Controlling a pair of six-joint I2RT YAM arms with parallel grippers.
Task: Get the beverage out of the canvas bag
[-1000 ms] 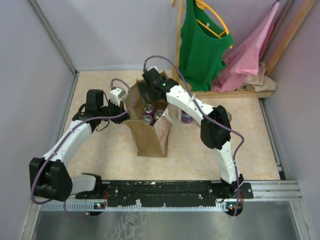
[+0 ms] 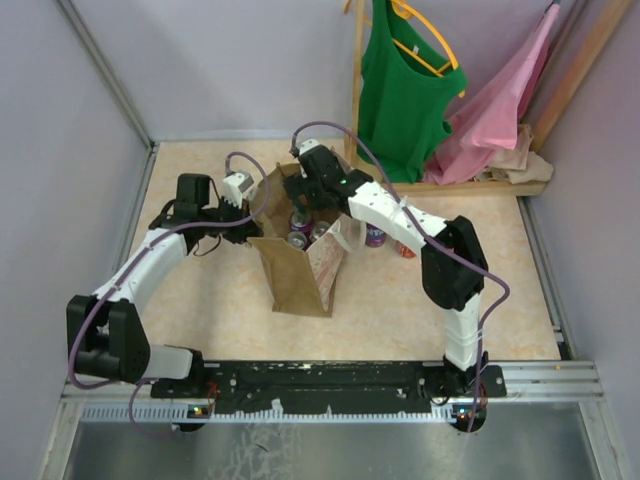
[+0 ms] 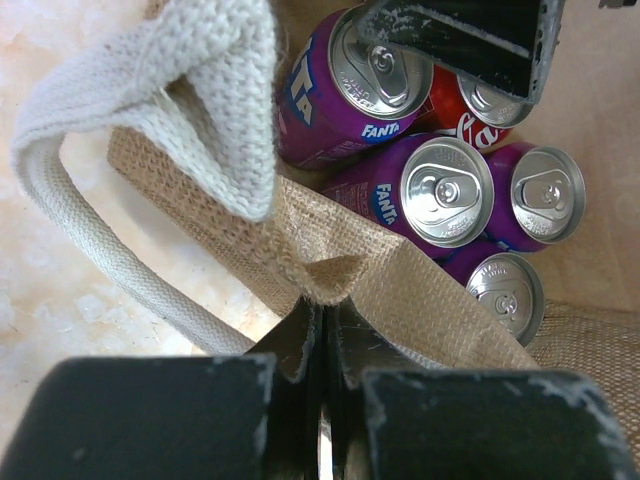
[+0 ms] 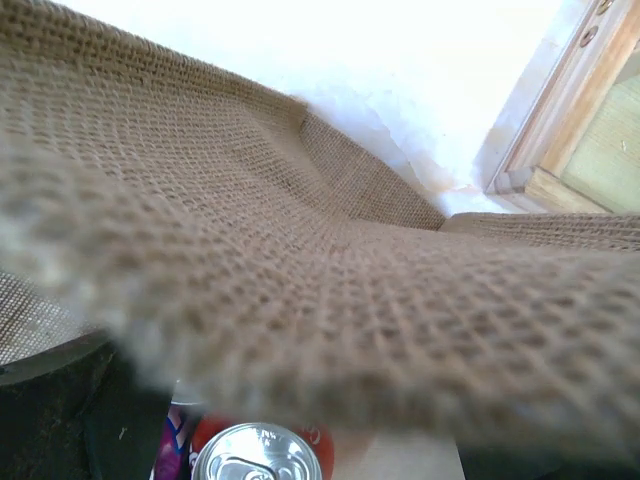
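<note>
The tan canvas bag (image 2: pixel 292 278) stands in the middle of the table with its mouth up. Several purple Fanta cans (image 3: pixel 447 190) and a red can (image 3: pixel 488 108) stand inside it, tops showing. At the bag's left rim my left gripper is shut, with a fold of the canvas edge (image 3: pixel 338 272) between its fingertips. My right gripper (image 2: pixel 298 190) hangs open in the bag's mouth, near the far side above the cans, holding nothing. In the right wrist view, canvas hides much of it; a silver can lid (image 4: pixel 258 458) shows between its fingers.
On the table right of the bag are a purple can (image 2: pixel 375 236), partly behind the white strap (image 2: pixel 350 238), and a red can (image 2: pixel 405 250) under the right arm. A wooden rack (image 2: pixel 480 188) with hung clothes stands behind. The front right table is clear.
My right gripper shifted slightly right. The left gripper has barely moved at the rim.
</note>
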